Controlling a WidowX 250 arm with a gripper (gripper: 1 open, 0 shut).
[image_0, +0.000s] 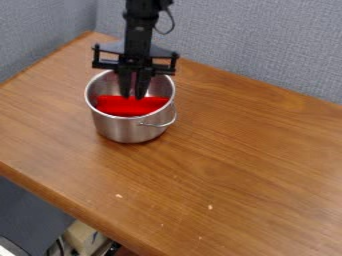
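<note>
A steel pot (127, 128) with a wire handle stands on the wooden table (241, 180), left of centre. Something red (150, 106) lies inside it. My black gripper (134, 82) hangs over the pot from above, its fingers reaching down inside the rim toward the red item. Whether it is open or shut, or holds anything, I cannot tell.
The table is bare to the right of the pot and in front of it. Grey padded walls stand behind and at the left. Some cables show below the table's edge at the bottom left.
</note>
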